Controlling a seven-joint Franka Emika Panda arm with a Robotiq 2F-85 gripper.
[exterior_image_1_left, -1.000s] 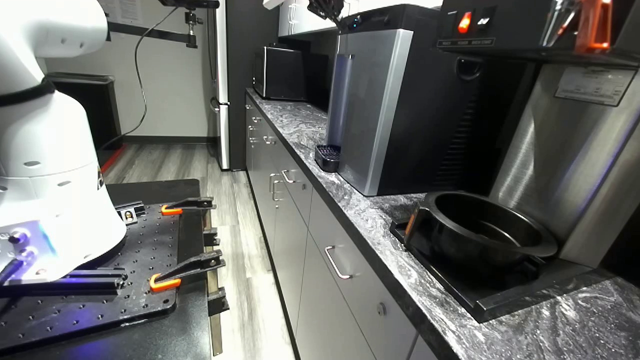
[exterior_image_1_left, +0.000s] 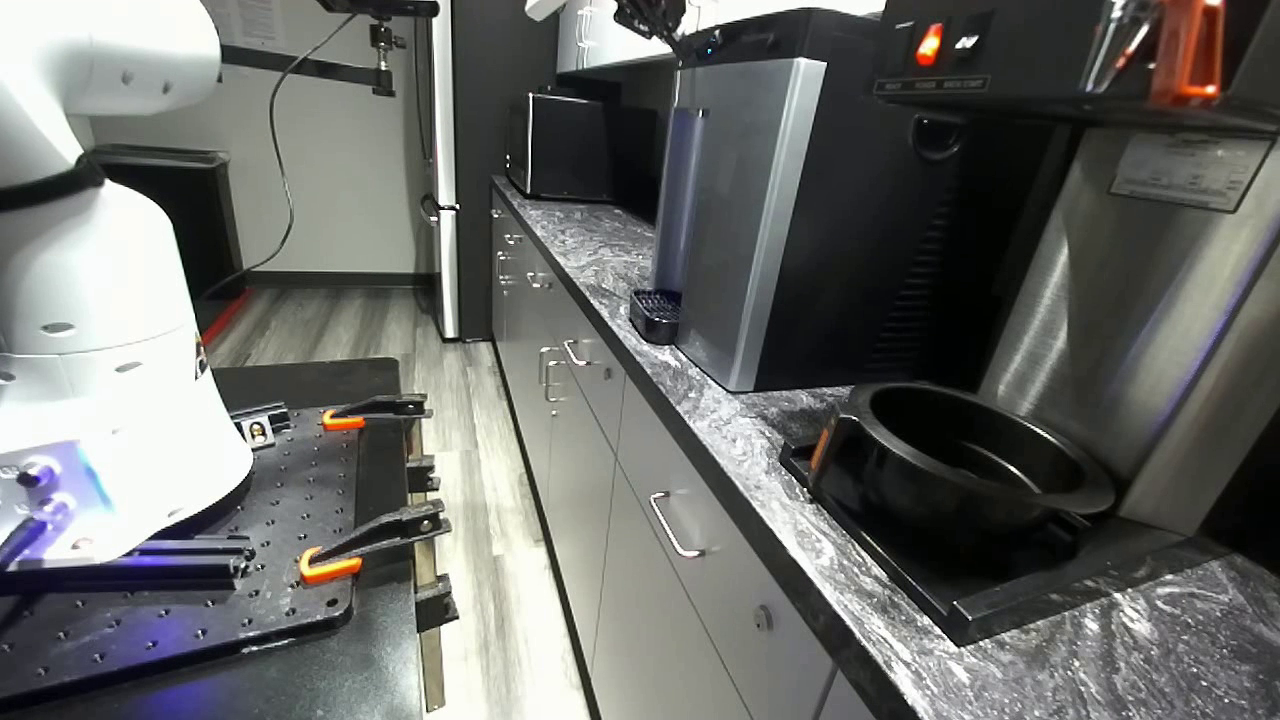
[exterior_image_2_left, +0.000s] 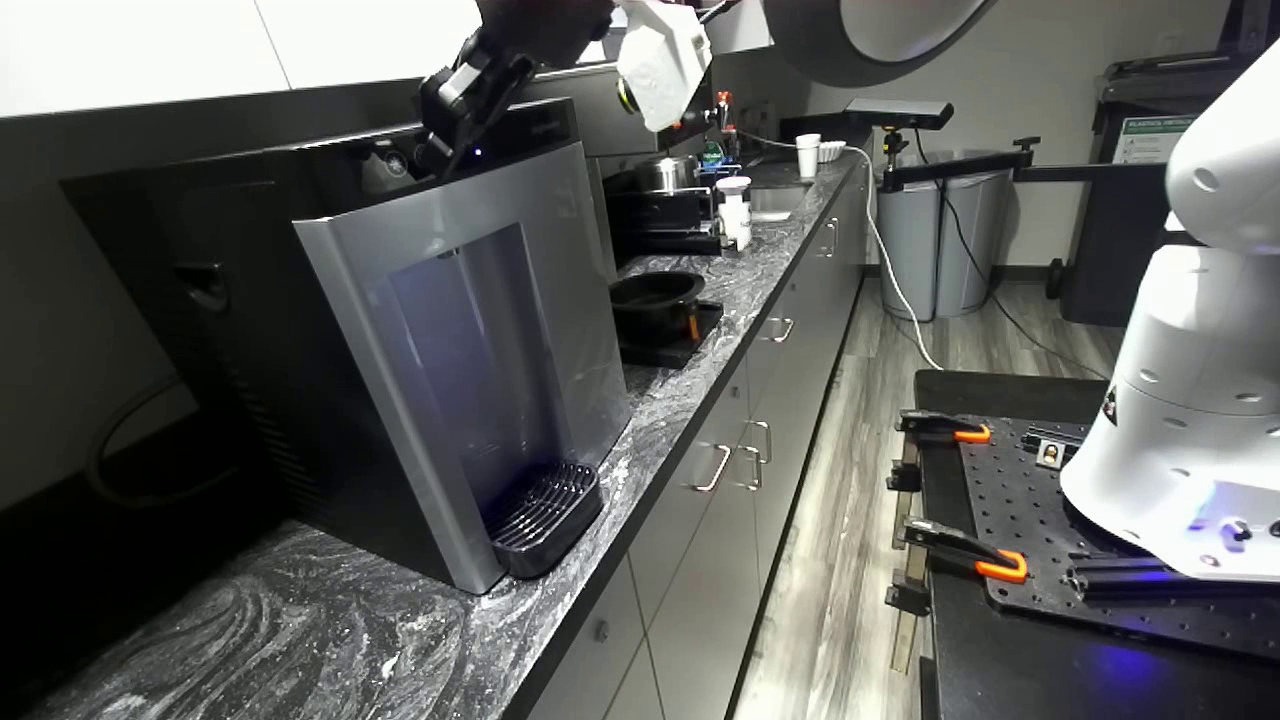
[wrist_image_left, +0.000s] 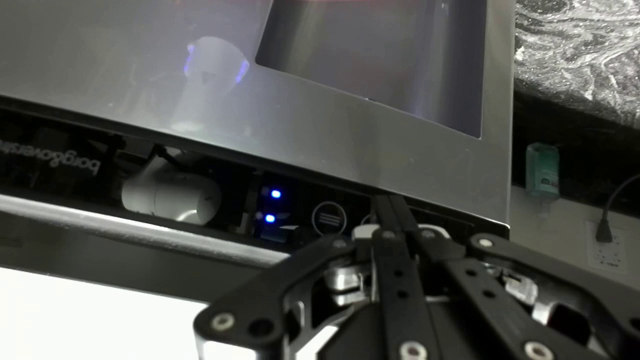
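Observation:
A grey and black water dispenser (exterior_image_2_left: 360, 312) stands on the counter, its glossy black control panel (wrist_image_left: 234, 201) running along the top front edge. In the wrist view, the panel shows two blue lights (wrist_image_left: 273, 206) and a round icon with lines (wrist_image_left: 329, 218). My gripper is shut, its narrow fingertips together with nothing visible between them. They lie over the panel just right of the round icon and partly cover another round mark. Whether they touch the panel, I cannot tell. From the side, the gripper (exterior_image_2_left: 446, 174) points down at the panel's front edge.
A drip tray (exterior_image_2_left: 546, 516) juts out at the dispenser's base. Beside the dispenser, a black brewer basket (exterior_image_1_left: 972, 462) sits on the coffee machine's base. White upper cabinets (exterior_image_2_left: 144, 54) hang close above. Free floor (exterior_image_1_left: 480, 540) lies between the counter and the robot's table.
The arm's white upper part has shifted slightly to the right in exterior view 1. At the dispenser's top edge the gripper has barely moved, and the counter objects are unchanged.

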